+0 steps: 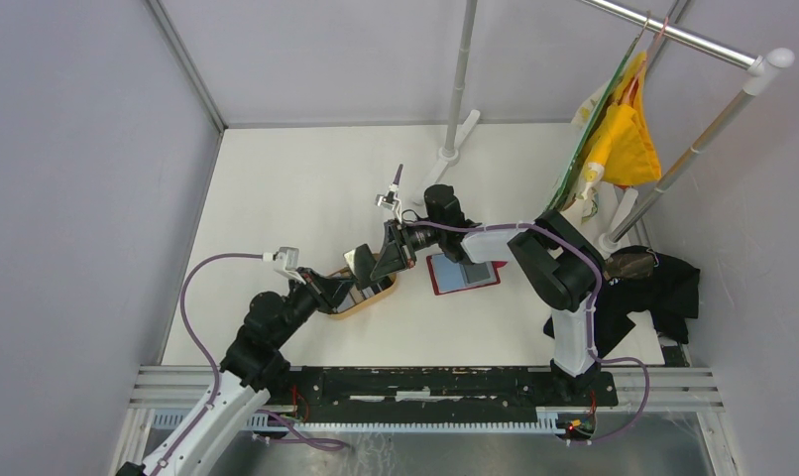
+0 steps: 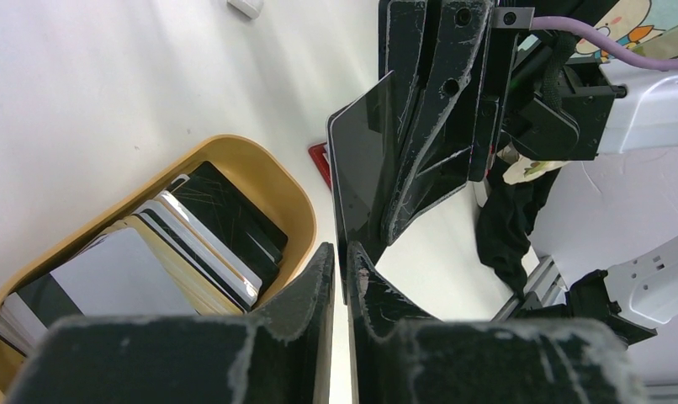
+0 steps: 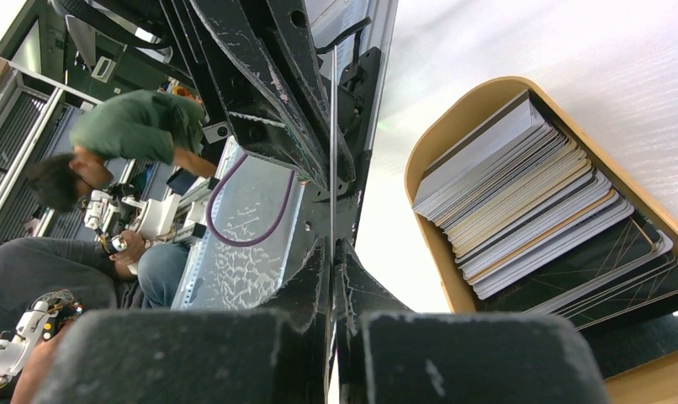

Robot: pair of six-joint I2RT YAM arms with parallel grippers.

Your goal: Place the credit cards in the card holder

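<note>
A dark card is held up over the tan tray, seen edge-on in the right wrist view. My right gripper is shut on this thin card [image 3: 334,109]. From the other side, my left gripper is slightly open, with the card's edge between its fingers and a narrow gap showing. One of the left fingers [image 3: 346,160] stands on each side of the card. The red-edged flat piece with blue and grey panels [image 1: 463,275], apparently the card holder, lies right of the tray.
Below the grippers is the tan tray [image 3: 428,143], filled with a row of many cards [image 3: 521,202]. A rack post [image 1: 462,79] stands behind, and yellow cloth [image 1: 624,129] hangs at right. Open white table [image 1: 277,198] lies at the back left.
</note>
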